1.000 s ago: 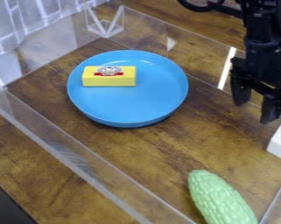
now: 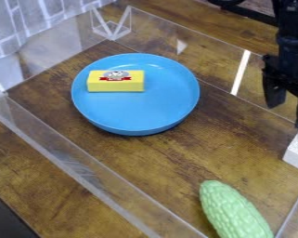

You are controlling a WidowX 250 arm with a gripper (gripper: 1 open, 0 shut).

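Observation:
The black gripper (image 2: 282, 93) is at the right edge of the camera view, partly cut off, above a white block (image 2: 296, 149) that also runs out of frame. Its fingers are dark and hard to make out; I see nothing held between them. A yellow box with a printed label (image 2: 115, 84) lies on the left part of a round blue plate (image 2: 151, 107). A pale green, bumpy elongated vegetable (image 2: 232, 206) lies at the bottom right of the wooden surface.
Clear plastic walls surround the wooden work surface (image 2: 176, 167). A whitish tiled or cloth area is at the upper left. Bare wood lies between the plate, the vegetable and the white block.
The gripper has moved to the right, toward the edge of the view, over the last second. The plate, box, vegetable and white block look unchanged.

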